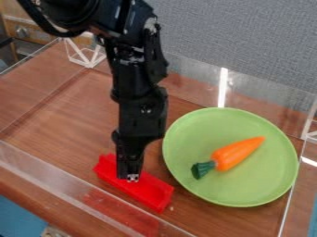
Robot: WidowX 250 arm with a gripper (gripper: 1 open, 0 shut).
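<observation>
My black gripper (132, 174) points straight down at a red rectangular object (151, 193) on the wooden table, its tips over the upper-left part of that object. The fingertips look close together; whether anything is between them is not visible. A green plate (214, 193) lies to the right, holding an orange toy carrot (238, 152) with a dark green top.
Clear plastic walls (74, 194) edge the wooden surface (62, 111) at front and right. A white wire frame (84, 56) stands at the back left. The left part of the table is clear.
</observation>
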